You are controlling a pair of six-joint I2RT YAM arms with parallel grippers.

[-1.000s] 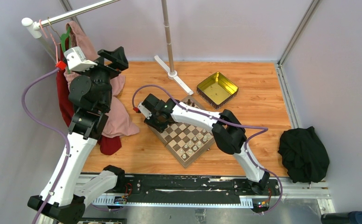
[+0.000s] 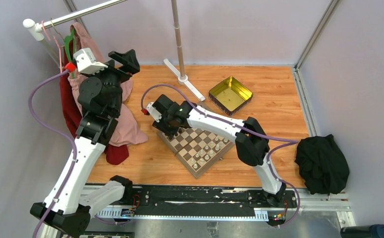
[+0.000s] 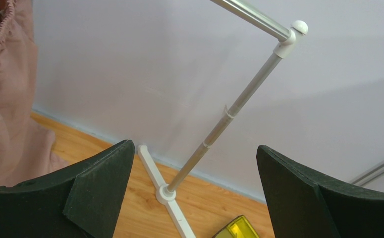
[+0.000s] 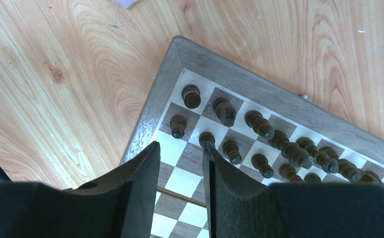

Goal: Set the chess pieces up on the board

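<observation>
The chessboard [image 2: 183,152] lies on the wooden table, turned at an angle. Light pieces [image 2: 201,161] stand along its near right side in the top view. Seen from the right wrist, dark pieces fill two rows by the far edge, with a rook [image 4: 191,96] on the corner square and a pawn [image 4: 178,126] in front of it. Over the board hangs my right gripper, open, its fingers apart and empty. My left gripper is raised at the left by the clothes, wide open and empty.
A golden tin [image 2: 231,95] stands behind the board, seemingly empty. Pink and red clothes [image 2: 125,124] hang at the left from a rack with a pole [image 2: 177,39]. A black cloth [image 2: 322,164] lies at the right. Table right of the board is clear.
My right gripper has risen a little away from the board. The left arm has shifted slightly right. Both grippers stay open.
</observation>
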